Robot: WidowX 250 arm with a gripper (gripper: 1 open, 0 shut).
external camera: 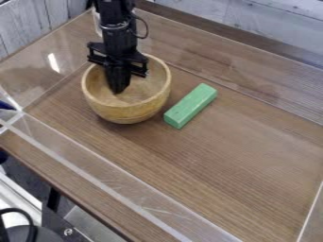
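Note:
A wooden bowl (145,104) sits on the wooden table left of centre. The black gripper (119,76) reaches down from the top of the view into the left part of the bowl. Its fingertips are low inside the bowl and dark; whether they are open or shut, or hold anything, is unclear. A green rectangular block (191,105) lies just right of the bowl, apart from it.
The table (240,161) is bare across the right and front. A pale object behind the arm at the top is partly hidden. Dark cables lie at the lower left, beyond the table's edge.

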